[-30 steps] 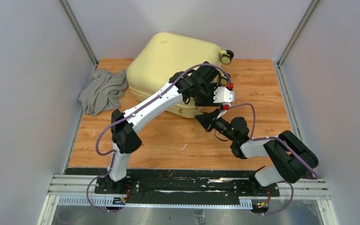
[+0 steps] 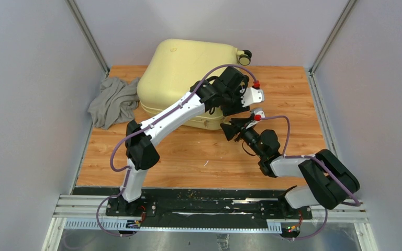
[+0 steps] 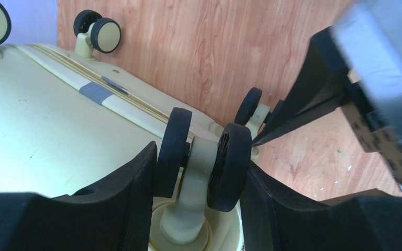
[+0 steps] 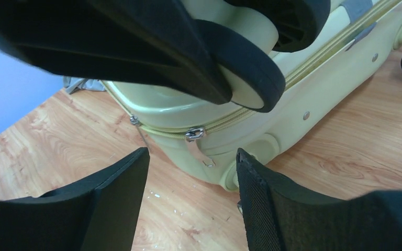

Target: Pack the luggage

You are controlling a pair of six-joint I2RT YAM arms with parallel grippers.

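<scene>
The pale yellow suitcase [image 2: 191,65] lies closed at the back of the table, its wheeled end toward the right. In the left wrist view, my left gripper is shut on one of its caster wheels [image 3: 227,170], a black twin wheel on a cream stem. My right gripper [image 2: 230,130] is close to the suitcase's near corner, below the left one. In the right wrist view its fingers [image 4: 116,196] stand apart with nothing between them, and the corner with a zipper pull [image 4: 194,135] shows beyond.
A crumpled grey cloth [image 2: 114,102] lies left of the suitcase. Another caster [image 3: 104,34] sticks out farther along the wheeled end. The front of the wooden table [image 2: 188,167] is clear. Both grippers are very close together.
The suitcase has shifted slightly to the left. My left gripper has moved slightly to the back and right, while the right one has come up and right beside the near corner.
</scene>
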